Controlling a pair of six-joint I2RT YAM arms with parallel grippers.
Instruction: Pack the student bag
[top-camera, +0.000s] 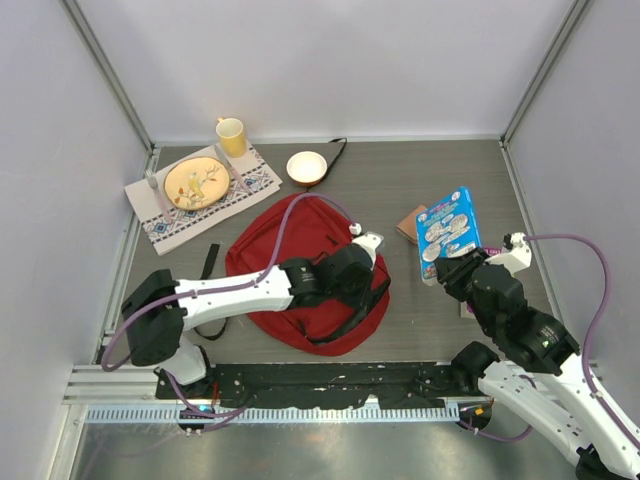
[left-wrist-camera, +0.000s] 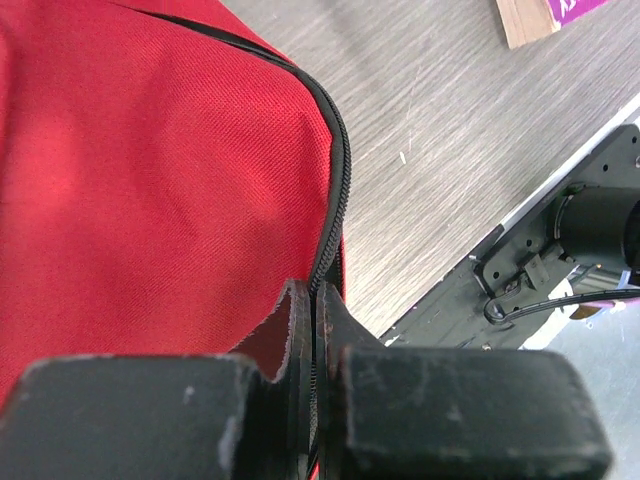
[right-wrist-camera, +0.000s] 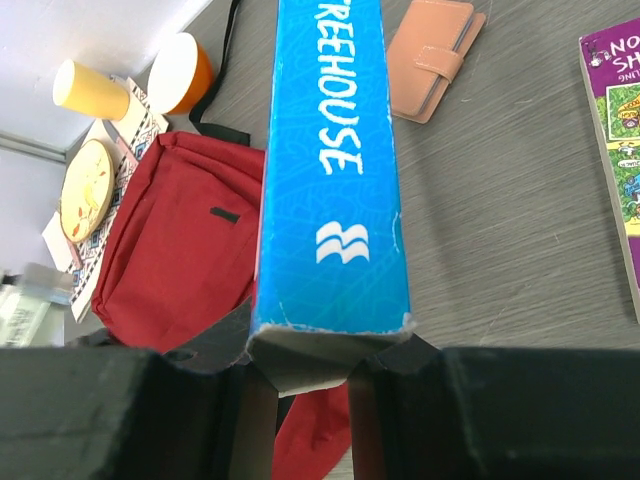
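The red bag (top-camera: 290, 235) lies on the table with its black zipper edge (left-wrist-camera: 334, 150) curving along the right side. My left gripper is shut on that zippered edge of the bag. From above, the left arm covers the middle of the bag, and the left fingertips are hard to make out. At the right, my right gripper is shut on the lower end of a blue book (right-wrist-camera: 335, 160) with "TREEHOUSE" on its spine. The blue book (top-camera: 446, 230) is held up over the table, right of the bag.
A brown wallet (right-wrist-camera: 432, 58) lies behind the held book, and a purple book (right-wrist-camera: 618, 130) lies at the right. The bowl (top-camera: 307, 167), mug (top-camera: 231, 136) and plate (top-camera: 197, 183) stand at the back and left. Bare table (top-camera: 405, 320) shows right of the bag.
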